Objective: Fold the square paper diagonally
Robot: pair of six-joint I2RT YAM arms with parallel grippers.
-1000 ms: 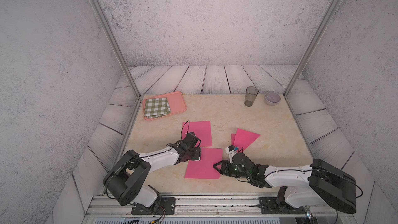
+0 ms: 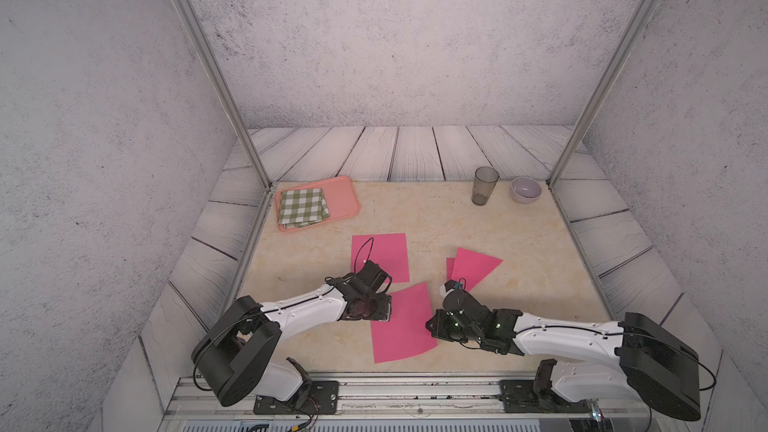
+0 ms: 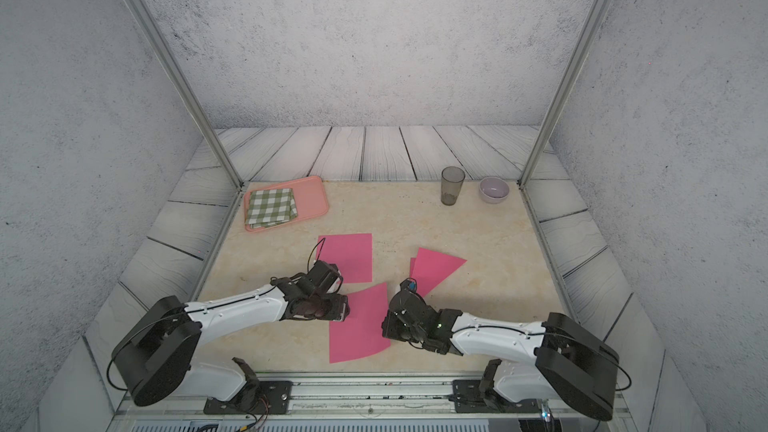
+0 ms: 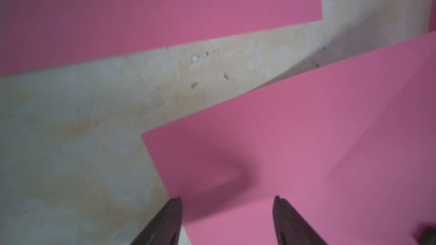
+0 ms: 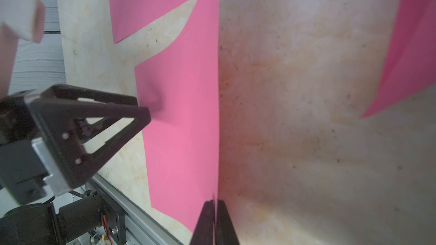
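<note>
The pink square paper (image 2: 406,328) lies near the front middle of the table, its right side raised and bowed. My right gripper is shut on that right edge, which runs up from between its fingertips in the right wrist view. Over the paper's left part, my left gripper is open. One of its fingers (image 4: 170,217) is near the paper's left edge, the other over its surface. No paper is seen pinched between them. In the top views both sets of fingertips are mostly hidden by the gripper bodies.
Another flat pink sheet (image 2: 386,252) lies just behind. A folded pink piece (image 2: 477,265) lies behind the right gripper. Farther back are a pink tray (image 2: 344,196) with a checked cloth (image 2: 302,206), a grey glass (image 2: 484,185) and a bowl (image 2: 525,189).
The right gripper has moved slightly right and the paper has shifted and turned with it, its right side now lifted. My left gripper has shifted slightly toward the table's front.
</note>
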